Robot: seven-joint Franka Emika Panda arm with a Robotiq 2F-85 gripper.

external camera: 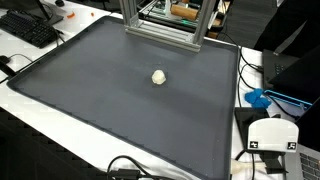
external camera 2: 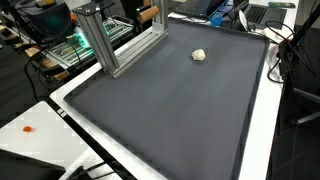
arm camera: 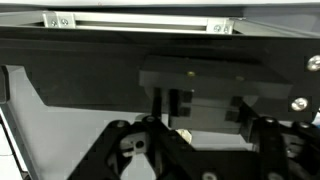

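A small cream-white lump [external camera: 158, 77] lies alone on the dark grey mat [external camera: 120, 100], beyond the middle toward the metal frame. It also shows in exterior view 2, where the lump [external camera 2: 198, 55] lies near the mat's far side. In the wrist view my gripper is dark and low in the picture. A black block-like shape [arm camera: 210, 78] crosses just ahead of its fingers and hides the tips, so how they stand and whether anything is between them is unclear. Neither exterior view shows the gripper clearly.
A metal frame [external camera: 168, 34] stands at the mat's back edge. Blue, white and black items, including a white tag-marked piece [external camera: 270, 135], lie on the right. A keyboard [external camera: 28, 30] sits at the far left. Most of the mat is bare.
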